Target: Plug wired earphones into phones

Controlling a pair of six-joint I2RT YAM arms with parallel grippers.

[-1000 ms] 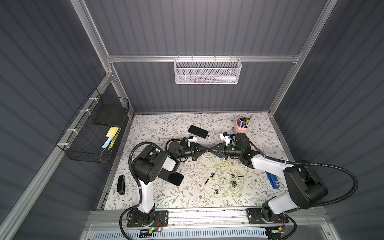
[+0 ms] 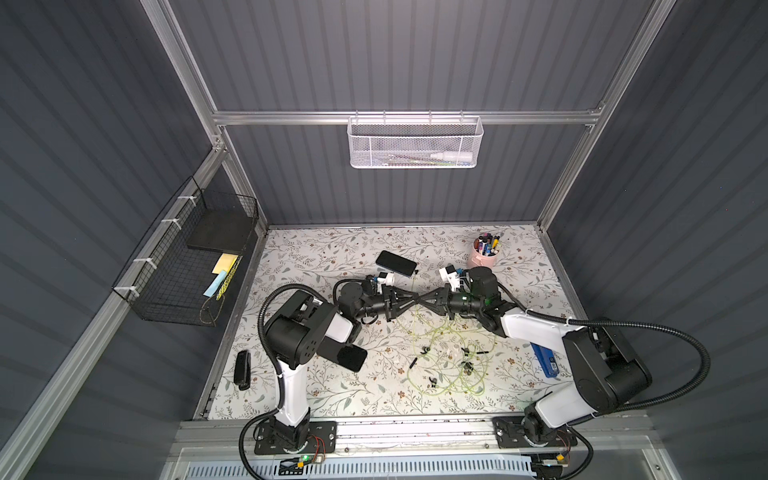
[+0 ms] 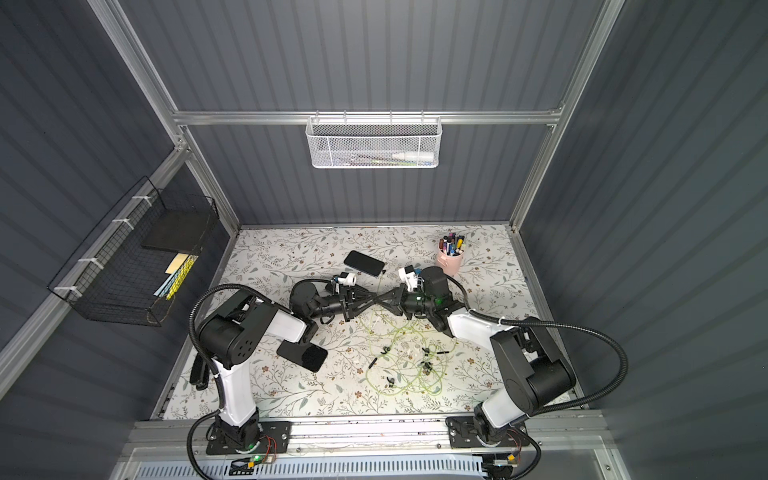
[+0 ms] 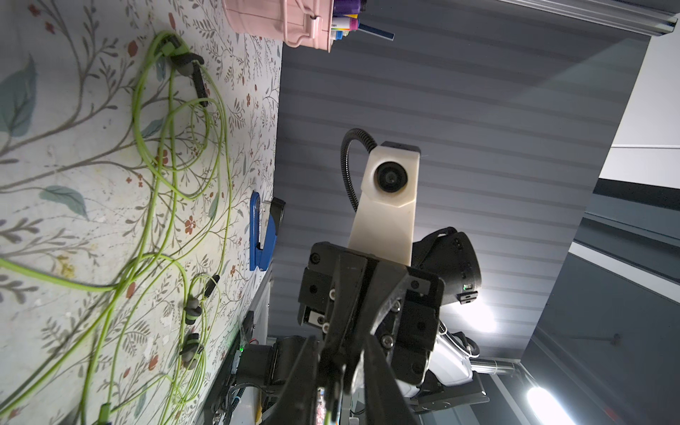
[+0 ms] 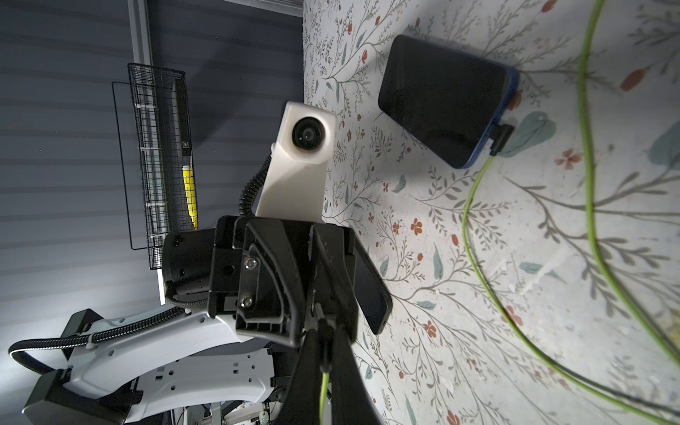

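My left gripper (image 2: 415,296) and right gripper (image 2: 421,299) meet tip to tip above the table, both shut. In the right wrist view a small dark plug-like piece (image 5: 325,347) and a green cable (image 5: 323,396) show at the meeting fingertips; I cannot tell which fingers bear on them. At the back lies a phone (image 5: 442,99) with a black angled plug (image 5: 501,138) at its end, trailing green cable. A second black phone (image 2: 342,353) lies partly under the left arm. More green earphone cable (image 2: 448,392) lies looped on the table with black pieces among it.
A pink pen cup (image 2: 483,259) stands at the back right. A blue object (image 2: 545,360) lies by the right arm, a black case (image 2: 242,369) at the far left. A wire basket (image 2: 180,272) hangs on the left wall. The front middle holds loose cable.
Both grippers stay tip to tip, with only slight shifts of the arms. The phones and the loose cable lie where they were.
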